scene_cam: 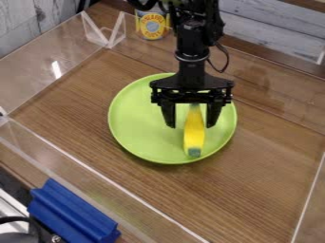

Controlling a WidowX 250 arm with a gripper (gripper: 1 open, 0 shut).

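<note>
A black robot arm reaches down from the top to my gripper (191,112), which is open over a green plate (137,128). A long yellow object (195,135) with a pale tip lies on the plate between and below the two fingers. Whether the fingers touch it cannot be told from this view.
A blue slotted rack (74,214) sits at the lower left, off the wooden board (241,195). A yellow can (152,24) stands at the back. Clear plastic edges border the board. The wood right and front of the plate is bare.
</note>
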